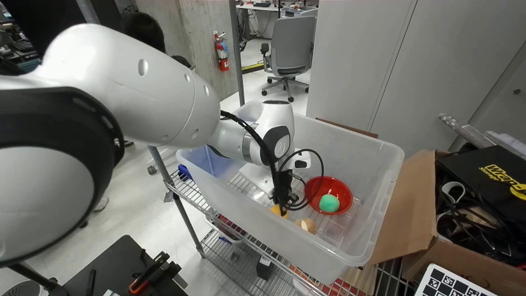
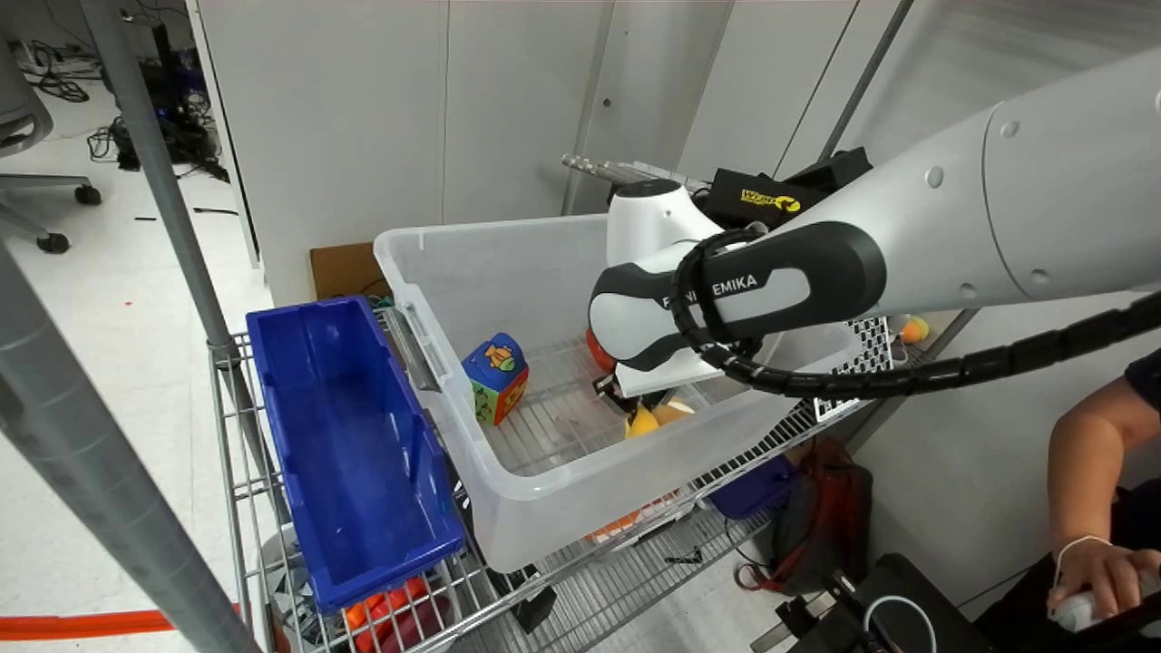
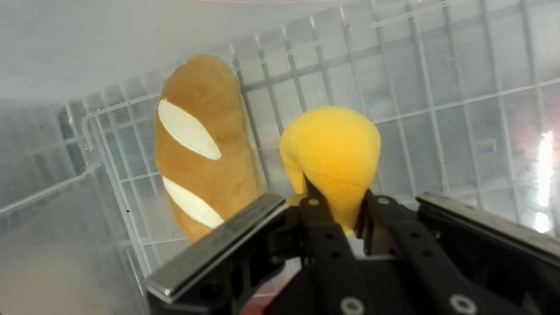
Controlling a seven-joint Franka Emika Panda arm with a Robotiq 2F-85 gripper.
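A plush yellow toy [image 3: 329, 149] with a rounded end is pinched between the fingers of my gripper, low inside the clear bin [image 2: 544, 479]. Whether the toy touches the bin floor I cannot tell. Left of it in the wrist view lies a brown bread-shaped plush [image 3: 210, 113] with white slashes, apart from the yellow toy. In exterior view 1, a red bowl [image 1: 340, 186] holding a green ball [image 1: 329, 202] sits on the bin floor to the right of my gripper.
A colourful cube [image 2: 497, 377] stands at one end of the bin, in exterior view 2. Beside that end is an empty blue tray [image 2: 346, 468]. The bin's high walls surround my gripper; bare floor lies between cube and gripper. An open cardboard box [image 1: 419, 217] stands outside.
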